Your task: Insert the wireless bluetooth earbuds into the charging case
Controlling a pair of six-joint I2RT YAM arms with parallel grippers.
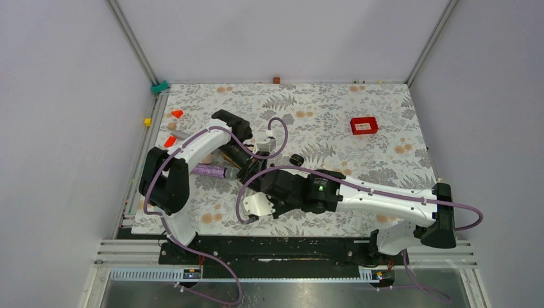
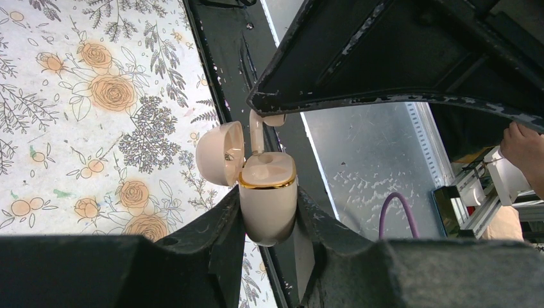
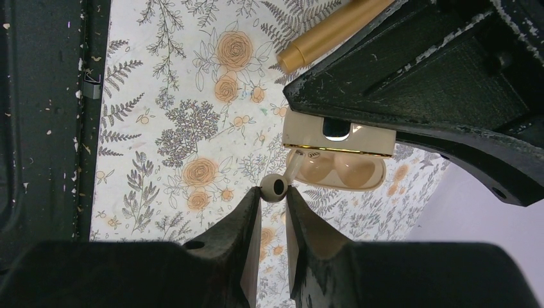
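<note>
The cream charging case (image 2: 268, 218), gold-rimmed and with its lid (image 2: 219, 154) swung open, is clamped in my left gripper. My right gripper is shut on a cream earbud (image 3: 271, 186). From the right wrist, the stem slants toward the case body (image 3: 303, 132), in front of the open lid's two hollows. In the left wrist view the stem (image 2: 256, 135) points down, its tip at or very near the case's opening; I cannot tell whether it has entered. The arms hide case and earbud from above.
A gold-coloured cylinder (image 3: 314, 45) lies on the patterned tabletop. A purple glitter tube (image 1: 209, 171) lies by the left arm, and a red box (image 1: 364, 126) sits at the back right. Both gripper ends are very close together; the table's right side is largely clear.
</note>
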